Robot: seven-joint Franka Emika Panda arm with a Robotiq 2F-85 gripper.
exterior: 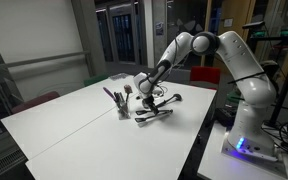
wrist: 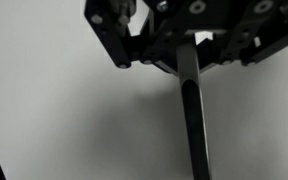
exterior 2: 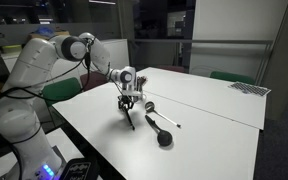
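Observation:
Over the cluster of utensils on the white table, my gripper (exterior: 153,107) is low and pointing down; it is small and dark in exterior view 1. In the wrist view its fingers are shut at the top edge. A utensil with a thin metal stem and black handle (wrist: 195,125) runs up to the fingers, its upper end hidden behind them. Whether the stem is pinched or just lies beneath them I cannot tell. From exterior view 2, a dark handle (exterior 2: 131,122) shows just below the gripper.
A black ladle (exterior 2: 164,138) and a light-handled utensil (exterior 2: 166,116) lie close by. A holder with several utensils (exterior: 122,107) stands left of the gripper. The table's near left part (exterior: 74,135) is bare.

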